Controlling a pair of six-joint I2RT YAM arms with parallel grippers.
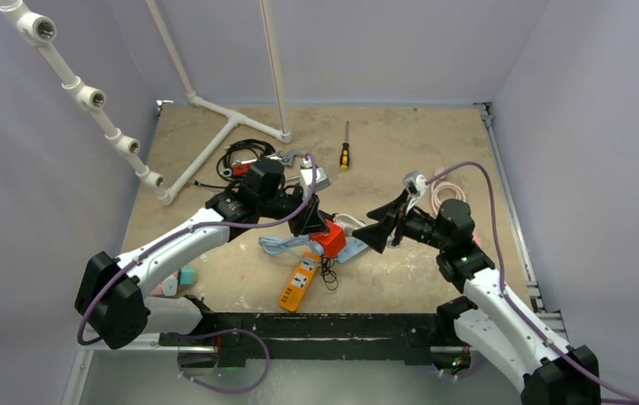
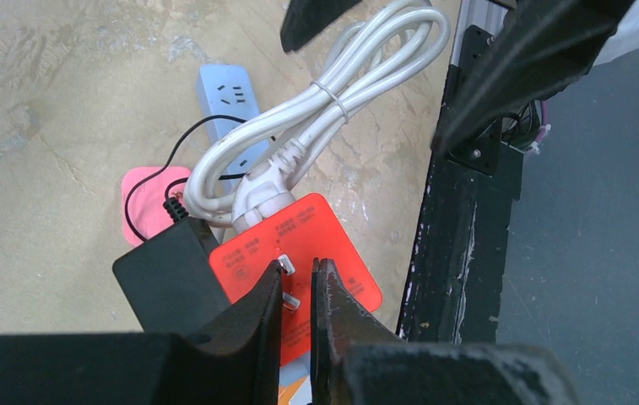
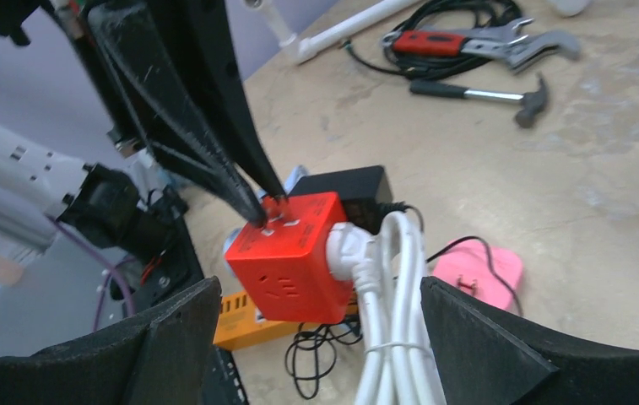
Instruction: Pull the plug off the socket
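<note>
A red cube socket (image 2: 333, 245) has a white plug (image 2: 261, 198) in its side, with a bundled white cable (image 2: 383, 59) running from it. My left gripper is shut at the cube's metal prongs, seen between and beside its fingertips; in the right wrist view it grips on top of the cube (image 3: 295, 261). My right gripper (image 1: 370, 226) hangs open over the white cable, beside the cube, with the cable between its fingers in the right wrist view but apparently not clamped.
An orange power strip (image 1: 295, 291), a blue strip (image 2: 223, 84), a pink socket (image 3: 501, 270) and a black adapter (image 2: 164, 278) lie close by. Tools (image 1: 248, 167) and a screwdriver (image 1: 345, 156) lie behind. The table's front edge is near.
</note>
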